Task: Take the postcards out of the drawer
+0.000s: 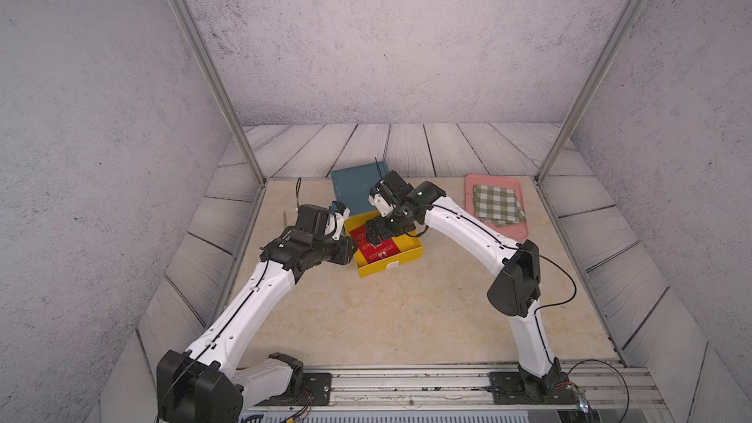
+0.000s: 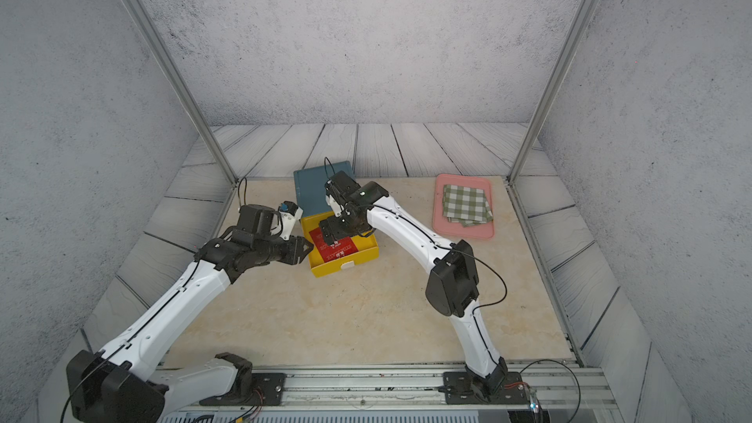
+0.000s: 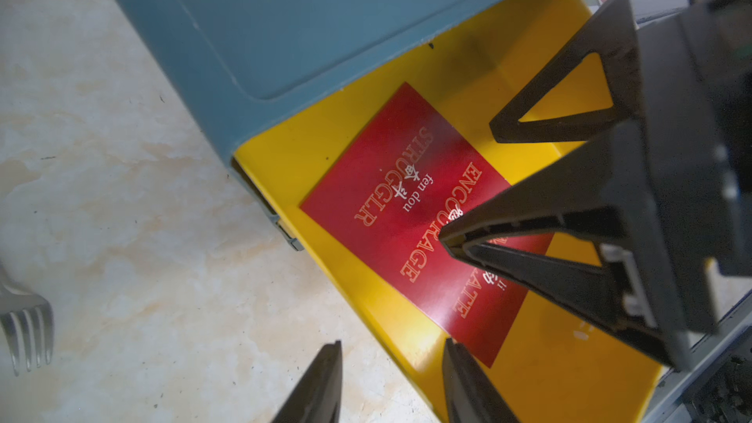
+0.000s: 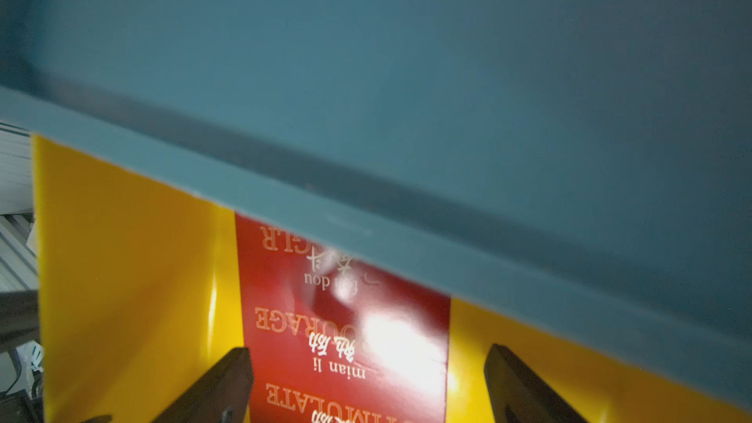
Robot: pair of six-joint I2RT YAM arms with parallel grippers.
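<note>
A yellow drawer (image 1: pixel 403 258) stands pulled out from under a blue-grey top (image 1: pixel 356 186). Flat inside it lie red postcards (image 3: pixel 415 203) with printed lettering; how many are stacked cannot be told. My left gripper is at the drawer's left wall, its fingers (image 3: pixel 317 384) parted, and nothing is held. In the left wrist view the drawer's rim runs through the gap between them, though contact cannot be made out. Over the drawer, my right gripper is wide open above the postcards, one finger (image 4: pixel 223 380) to each side of them, holding nothing.
A fork (image 3: pixel 27 317) lies on the table left of the drawer. On the right, a pink tray (image 1: pixel 521 231) bears a green checked cloth (image 1: pixel 497 203). The table's front half is clear. Both grippers are close together at the drawer.
</note>
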